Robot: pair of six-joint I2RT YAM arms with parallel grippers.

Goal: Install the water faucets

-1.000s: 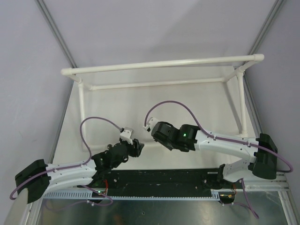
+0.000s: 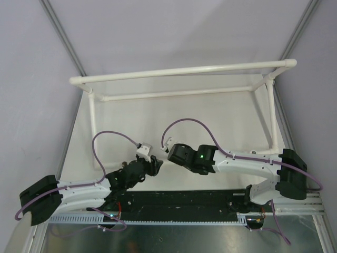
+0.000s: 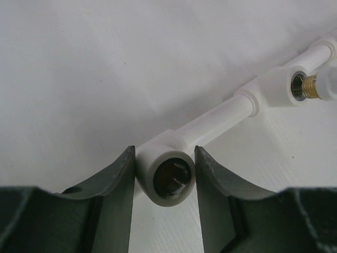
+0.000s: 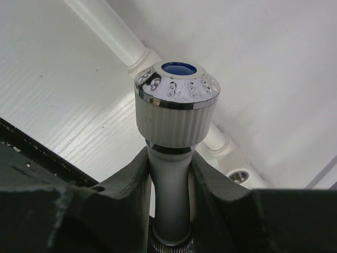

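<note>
In the left wrist view my left gripper has its fingers either side of a white pipe tee [image 3: 152, 155] with an open socket on the lower pipe; whether it grips it is unclear. Farther right, a white part with a brass thread [image 3: 310, 87] sits at another tee's socket [image 3: 281, 89]. In the right wrist view my right gripper is shut on a faucet [image 4: 176, 118] with a chrome, blue-capped knob, held over the pipe. A threaded socket [image 4: 238, 175] shows at lower right.
A white pipe frame [image 2: 174, 70] spans the panel between metal side rails. Both arms reach in from the bottom, near the dark strip [image 2: 184, 203] along the front edge.
The right arm has shifted slightly downward in the top view since a second ago. The left arm has moved very slightly.
</note>
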